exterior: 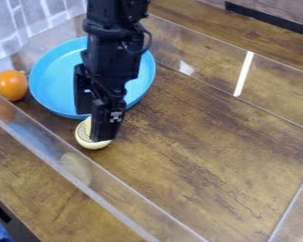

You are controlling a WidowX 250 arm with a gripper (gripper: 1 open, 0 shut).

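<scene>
My black gripper (pixel 99 118) reaches down from the top over a pale yellow, round object (pixel 91 136) with a dotted surface, which sits on the wooden table (pixel 204 165) beside a blue bowl (pixel 56 76). The fingertips are over that object, partly covering it; whether they are open or shut on it cannot be told.
An orange round fruit or vegetable (pixel 10 83) lies at the far left by the bowl. A clear low barrier runs diagonally across the lower left. The right and middle of the table are clear.
</scene>
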